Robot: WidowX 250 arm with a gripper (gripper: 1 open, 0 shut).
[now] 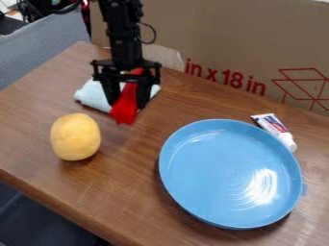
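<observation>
My black gripper (127, 77) is shut on a red object (126, 106), held low in front of a folded white cloth (92, 94) at the back left of the wooden table. The red object hides part of the cloth; whether it touches cloth or table I cannot tell. A round yellow object (76, 136) lies nearer, at the left. A blue plate (225, 168) lies on the right.
A white tube (276, 130) with red and blue print lies behind the plate. A cardboard sheet (238, 53) stands along the back. The middle of the table (141, 192) is largely clear.
</observation>
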